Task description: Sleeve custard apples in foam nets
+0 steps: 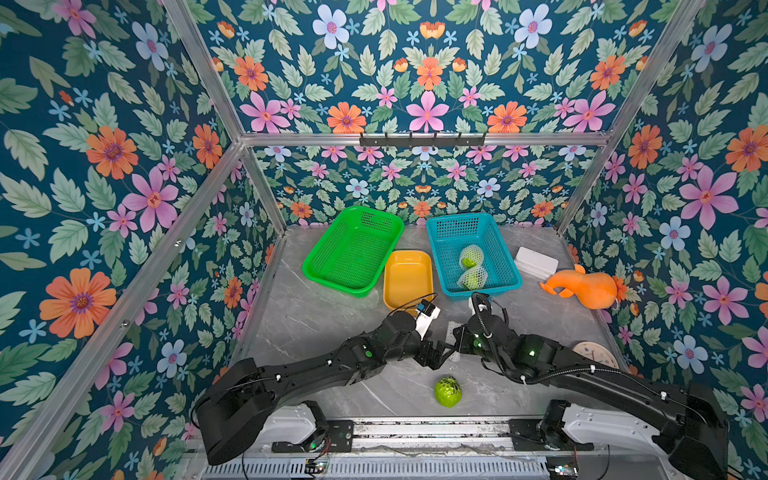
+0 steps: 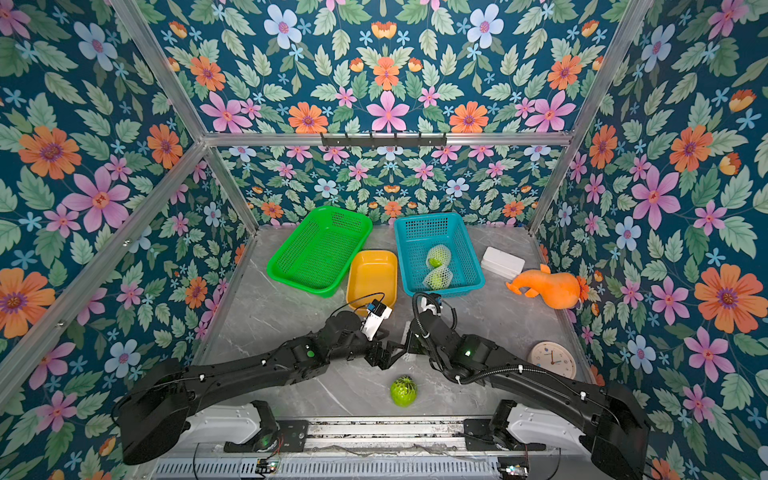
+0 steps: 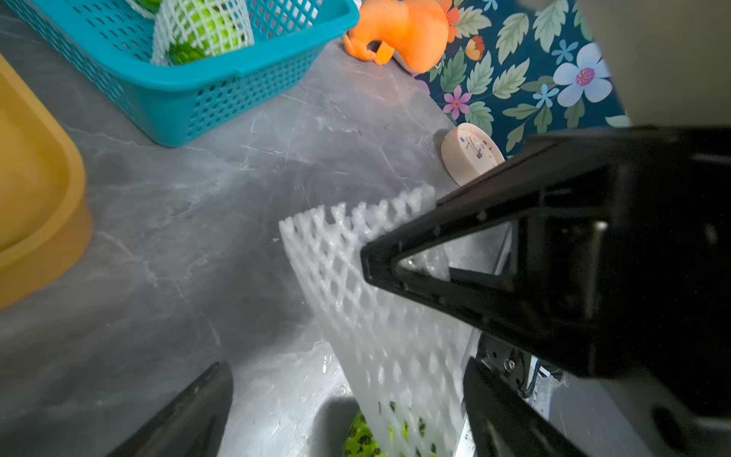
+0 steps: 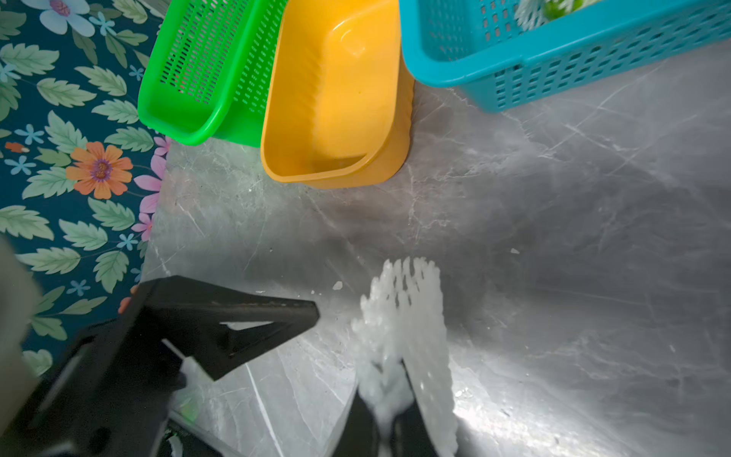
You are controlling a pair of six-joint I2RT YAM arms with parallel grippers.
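Note:
A green custard apple sits bare on the front table. My right gripper is shut on a white foam net, raised above and behind the apple, its meshed top standing up in the right wrist view. My left gripper stands open close beside the net, with its fingers either side of the net's lower part in the left wrist view, not visibly closed on it. Two netted custard apples lie in the blue basket.
An empty green basket and yellow tray stand behind the arms. A white box, orange plush toy and clock are at the right. The left part of the table is clear.

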